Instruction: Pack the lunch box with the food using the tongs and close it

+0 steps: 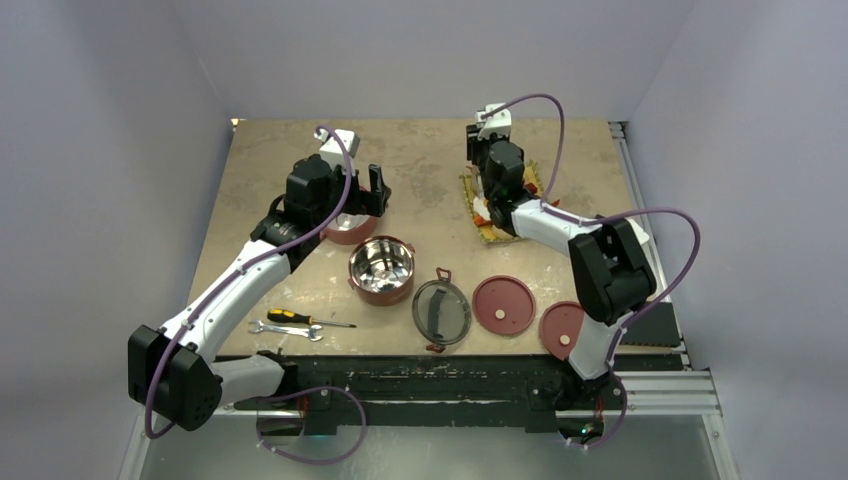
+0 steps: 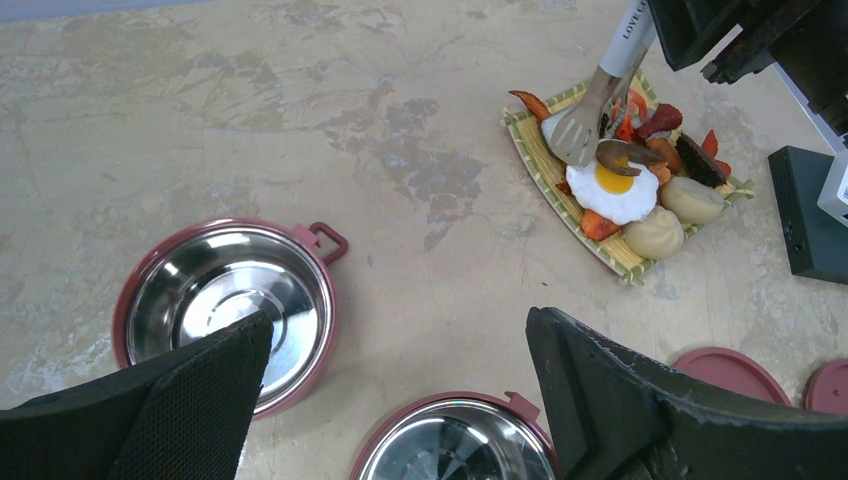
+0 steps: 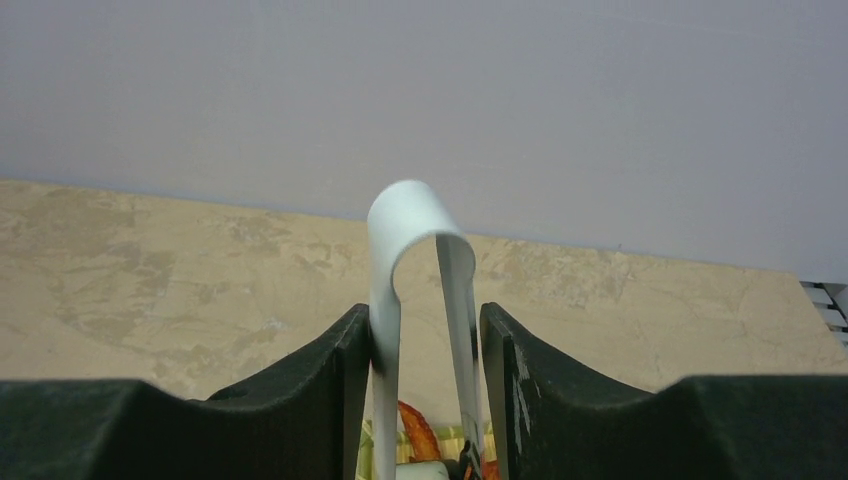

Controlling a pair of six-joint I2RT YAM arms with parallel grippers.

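A bamboo mat (image 2: 540, 160) holds toy foods: fried egg (image 2: 610, 200), buns (image 2: 655, 235), meat and vegetable pieces. Above it my right gripper (image 1: 477, 142) is closed on white-handled serving tongs, whose steel heads hang over the food in the left wrist view; whether they grip a piece is unclear. My left gripper is open and empty above the steel pots (image 2: 180, 265), one with its rim at the left, the other (image 1: 381, 262) nearer the front.
A dark lid (image 1: 441, 312), two red lids (image 1: 504, 295), a screwdriver (image 1: 288, 316) and a wrench (image 1: 270, 328) lie along the front. A black box (image 2: 805, 220) stands right of the mat. The back centre is clear.
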